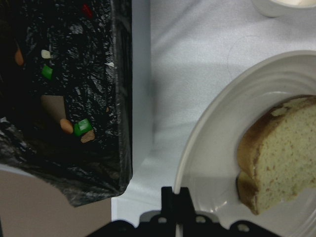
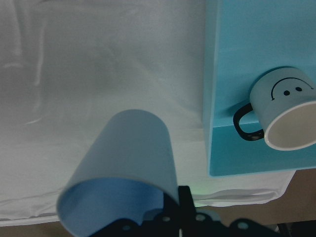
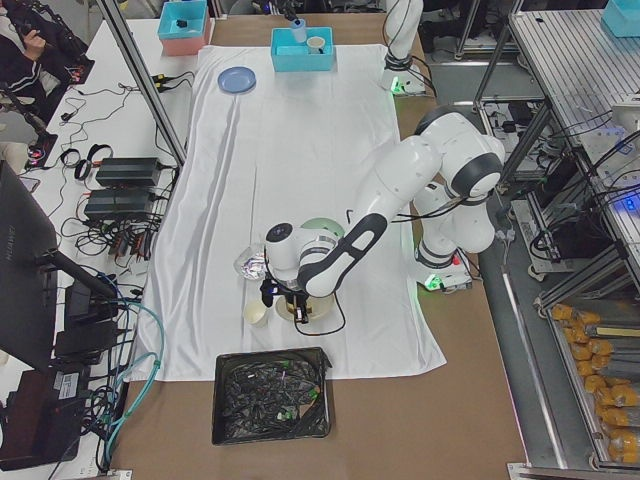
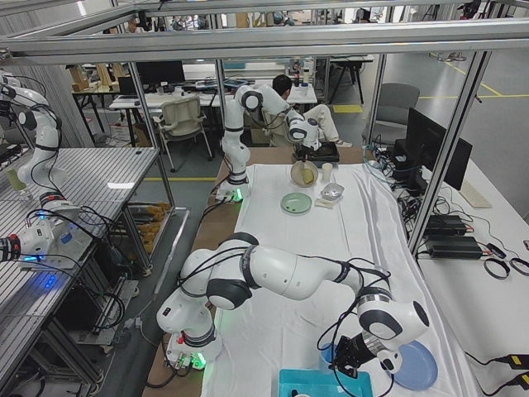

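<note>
In the left wrist view, my left gripper is shut on the rim of a beige bowl (image 1: 212,163) holding sliced bread (image 1: 279,153); it hangs over the cloth beside the black-lined bin (image 1: 84,59), which contains scraps. My right gripper is shut on a light blue cup (image 2: 123,148), held beside the turquoise box (image 2: 249,44), where a white smiley mug (image 2: 281,108) with a black handle stands upright.
A green plate (image 4: 296,203), foil dish (image 4: 331,191) and pale cup (image 3: 255,312) lie near the left arm. A blue plate (image 3: 237,80) is near the turquoise box. The cloth's middle is clear.
</note>
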